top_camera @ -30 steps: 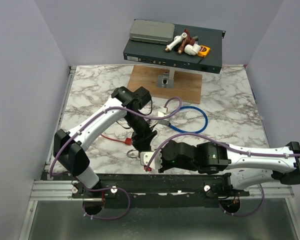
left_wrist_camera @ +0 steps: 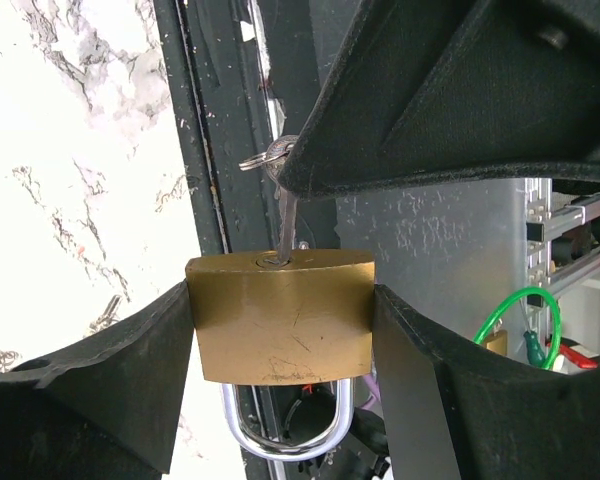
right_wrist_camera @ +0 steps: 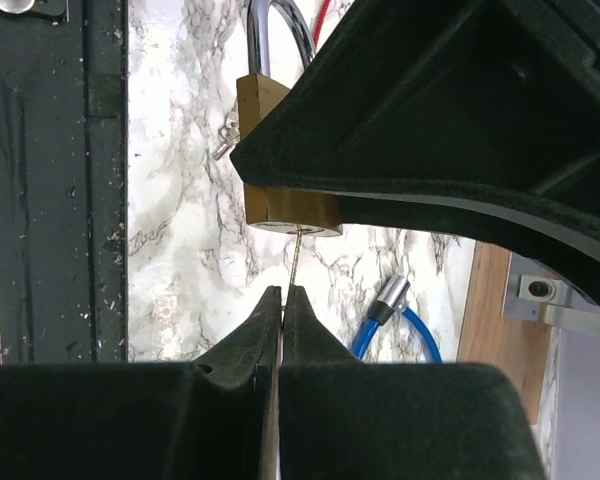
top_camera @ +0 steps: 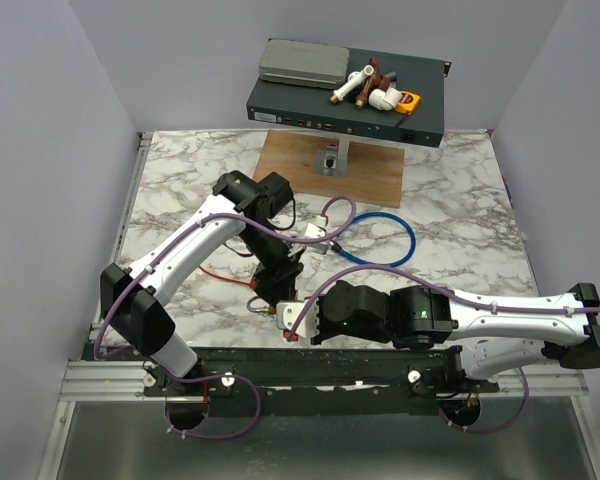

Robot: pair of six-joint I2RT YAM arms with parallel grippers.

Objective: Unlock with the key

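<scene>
A brass padlock (left_wrist_camera: 285, 325) with a steel shackle (left_wrist_camera: 330, 435) sits clamped in my left gripper, one finger on each side of its body. Both shackle legs appear to meet the body. A thin key (left_wrist_camera: 287, 225) stands with its blade tip at the keyhole; how deep it sits I cannot tell. Its round head and small ring show beside the other arm's finger. In the right wrist view my right gripper is shut on the key, whose thin edge runs from the fingertips to the padlock (right_wrist_camera: 280, 205).
A blue hose (top_camera: 395, 240) and a red cable (top_camera: 225, 276) lie on the marble table. Behind, a raised dark shelf (top_camera: 300, 105) carries a grey box and several fittings. The table's front edge runs just below both grippers.
Both grippers have shifted slightly left together in the top view, the padlock and key moving with them. Neither gripper has visibly let go.
</scene>
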